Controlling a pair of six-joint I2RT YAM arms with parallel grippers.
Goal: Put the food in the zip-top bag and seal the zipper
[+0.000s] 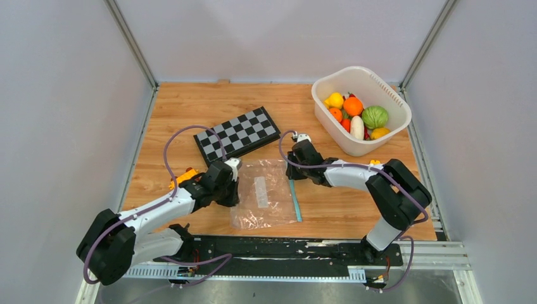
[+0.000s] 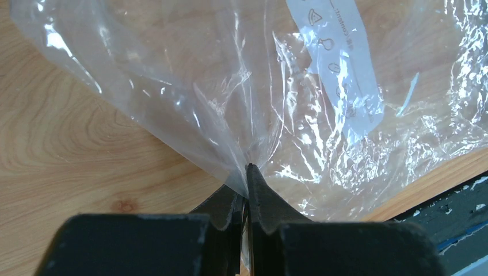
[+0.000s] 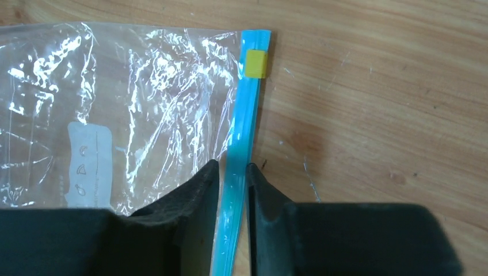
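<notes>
A clear zip top bag (image 1: 278, 199) lies flat on the table between the arms, with no food visible in it. Its blue zipper strip (image 3: 241, 123) runs along the bag's right edge, and a yellow slider (image 3: 256, 64) sits close to one end of it. My left gripper is shut on the bag's left edge, where the plastic bunches between the fingertips. In the right wrist view my right gripper is part open, its fingertips on either side of the zipper strip, with a gap showing. Whether they touch the strip I cannot tell.
At the back right stands a white bin (image 1: 398, 117) holding the food, including a watermelon (image 1: 375, 116) and an orange (image 1: 353, 106). A checkered board (image 1: 240, 132) lies behind the bag. An orange object (image 1: 183, 178) is beside my left arm. Bare table lies right of the bag.
</notes>
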